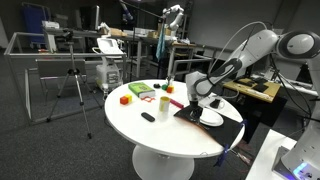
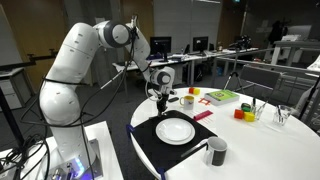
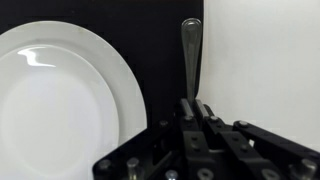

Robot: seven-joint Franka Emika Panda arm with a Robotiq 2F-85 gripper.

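Note:
My gripper is shut on a silver utensil point(image 3: 191, 55), whose rounded handle end points away from the fingers in the wrist view. The utensil's other end is hidden by the gripper. Beneath it lies a black placemat point(image 3: 160, 40), close to the mat's edge. Left of the utensil and apart from it, a white plate point(image 3: 105, 55) rests on the mat. In exterior view 2 the gripper point(image 2: 160, 104) is low over the mat, beside the plate point(image 2: 175, 130); the utensil is too small to make out there.
A grey mug point(image 2: 216, 152) stands near the table's edge, off the mat. A dark blue-handled object point(image 2: 193, 152) lies by the mat's corner. Yellow cup point(image 1: 164, 104), green book point(image 1: 139, 88) and several coloured blocks sit farther across the white table point(image 1: 130, 120).

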